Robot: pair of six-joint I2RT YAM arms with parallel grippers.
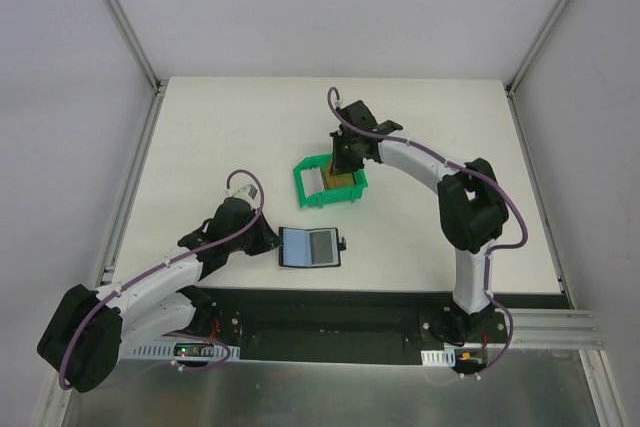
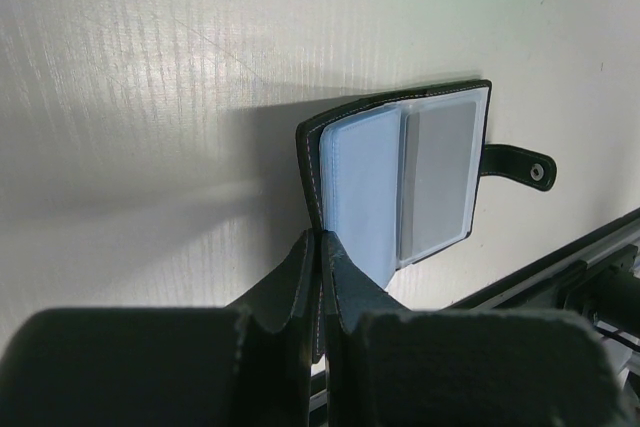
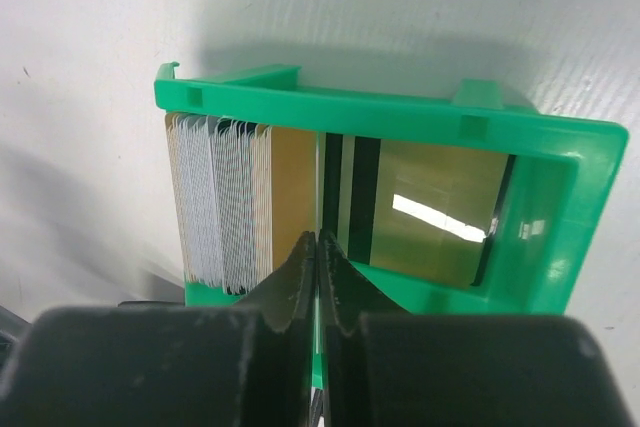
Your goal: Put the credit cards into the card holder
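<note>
The open card holder (image 2: 440, 172), black-edged with clear sleeves over a blue and a grey side, is tilted, its left edge lifted off the table. On its left edge my left gripper is shut. In the right wrist view my right gripper is shut on a thin card (image 3: 319, 182), seen edge-on as a pale line within the green tray (image 3: 390, 115). To its left stands a packed row of cards (image 3: 225, 197), with a gold card face (image 3: 293, 182) at the end. More gold cards (image 3: 435, 202) lie tilted on the right.
The holder's snap strap (image 2: 525, 165) sticks out at its right. In the top view the green tray (image 1: 340, 199) sits behind the holder, with bare white table (image 1: 440, 237) to the right and at the back.
</note>
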